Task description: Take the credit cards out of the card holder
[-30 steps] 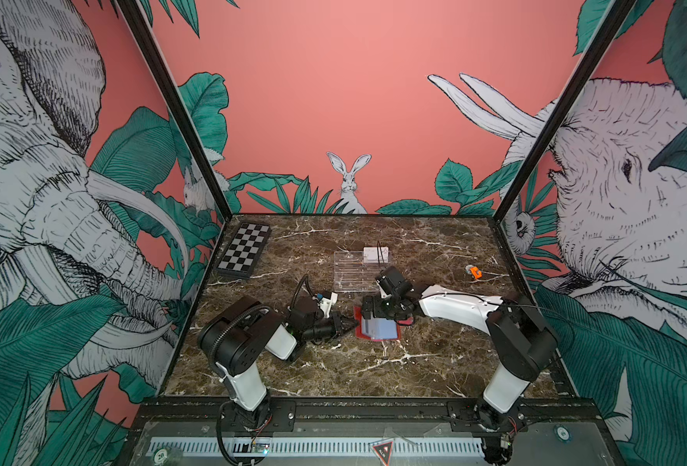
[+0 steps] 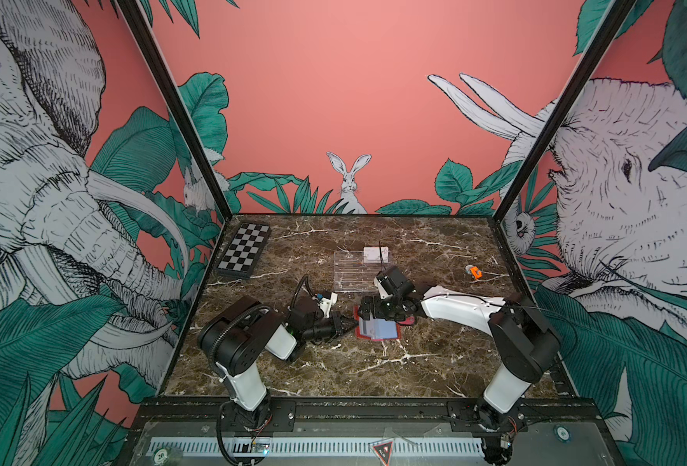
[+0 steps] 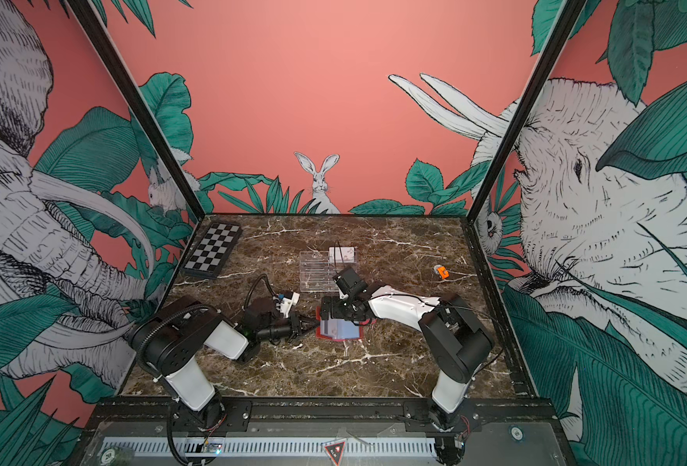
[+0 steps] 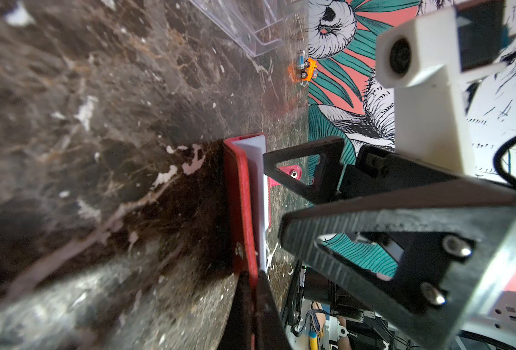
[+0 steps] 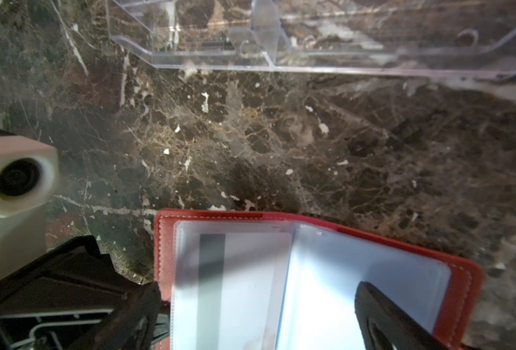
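Note:
The red card holder lies spread open mid-table, with clear sleeves inside. In the right wrist view, a pale card with a grey stripe shows in its left sleeve; the right sleeve looks bluish white. My left gripper is shut on the holder's left edge, a thin red strip visible between its fingers. Over the holder, my right gripper stands open with its fingers spread across the sleeves and nothing gripped. A pink strap with a snap shows at the far side.
A clear rack stands just behind the holder, with a white card-like piece at its back right. An orange toy car sits at the right and a checkered board at back left. The front of the table is clear.
The right gripper has shifted slightly to the left over the card holder. Left arm and holder look nearly unchanged.

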